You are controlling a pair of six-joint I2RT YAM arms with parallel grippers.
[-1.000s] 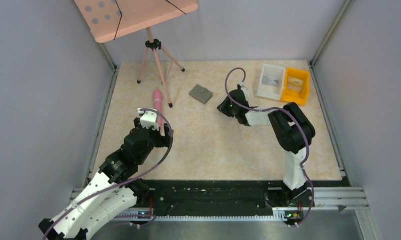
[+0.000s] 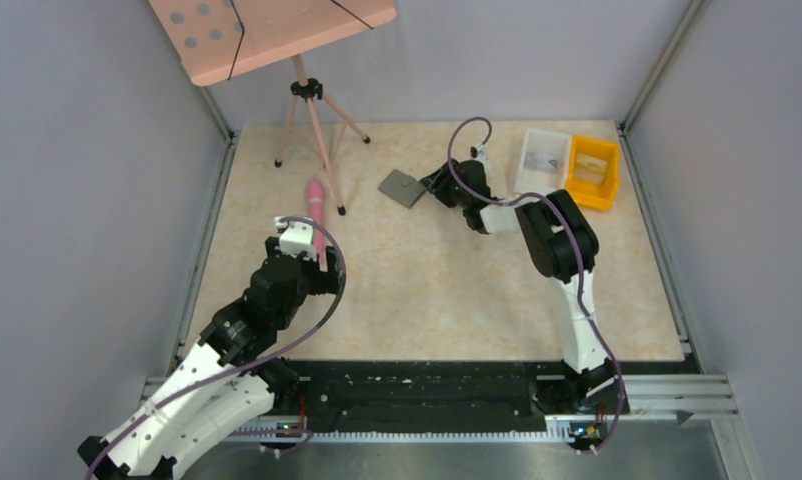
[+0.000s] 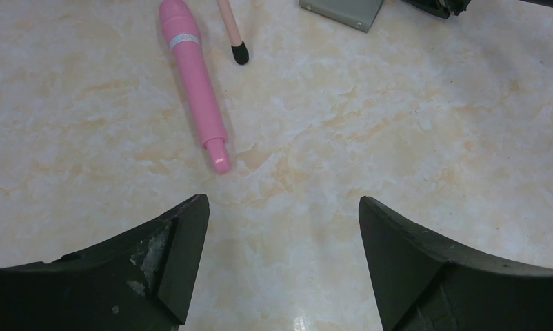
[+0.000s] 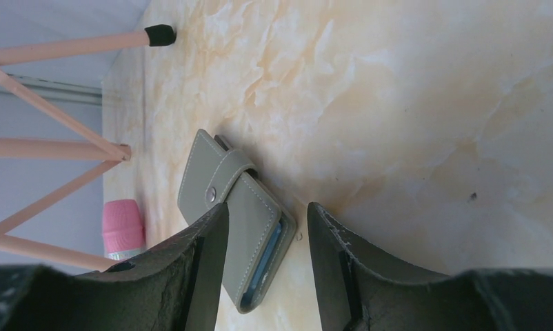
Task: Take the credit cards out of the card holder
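The grey-green card holder lies flat on the table near the back, its strap and snap closed across it in the right wrist view. A blue edge shows inside its near side; the cards themselves cannot be made out. My right gripper is open, low over the table at the holder's right-hand corner, with part of the holder seen between and behind its fingers. At the left front, my left gripper stands open well away from the holder, only bare table between its fingers. The holder's lower edge shows at the top of the left wrist view.
A pink stick-like object lies just beyond my left gripper. The easel's thin legs stand left of the holder. A white bin and a yellow bin sit at the back right. The table's middle is clear.
My right arm has moved left and toward the back, bringing its gripper from a gap beside the card holder up to its right corner. The left arm and the holder look still.
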